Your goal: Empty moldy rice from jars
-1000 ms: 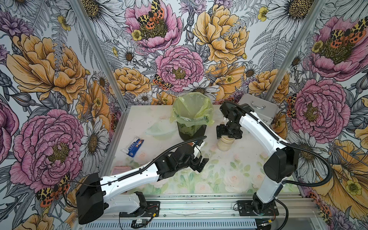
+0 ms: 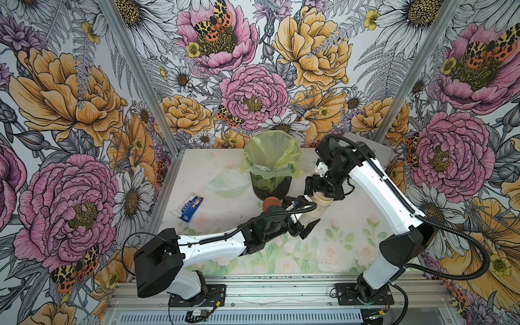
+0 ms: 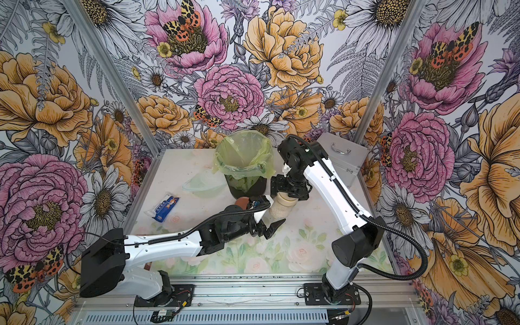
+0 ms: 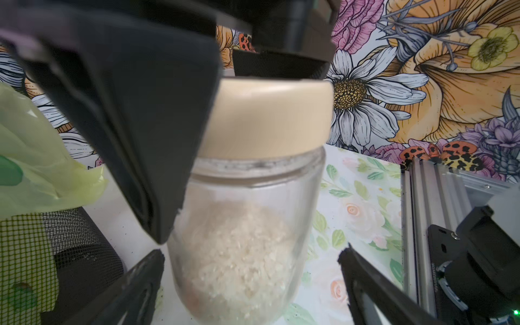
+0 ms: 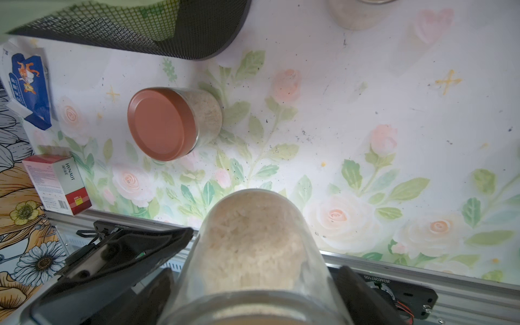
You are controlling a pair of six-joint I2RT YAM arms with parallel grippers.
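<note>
A rice-filled glass jar (image 4: 238, 254) with a cream lid (image 4: 265, 113) is held up under my right gripper (image 3: 284, 187), whose black fingers lie beside the lid and press on it. My left gripper (image 2: 303, 222) is low beside that jar, its fingertips spread either side of the jar body, open. A second rice jar with a red lid (image 5: 161, 123) lies near the bin, and another jar (image 5: 357, 13) is partly in view in the right wrist view. The mesh bin (image 2: 270, 189) with a yellow-green bag (image 2: 270, 151) is at the back middle.
A blue packet (image 2: 189, 207) lies on the left, with a red-and-white box (image 5: 57, 181) nearby. A grey metal case (image 3: 341, 151) stands at the back right. The front middle of the table (image 3: 303, 254) is clear.
My left gripper has moved right toward the cream-lidded jar. The right arm has risen slightly, and the jar appears raised with it.
</note>
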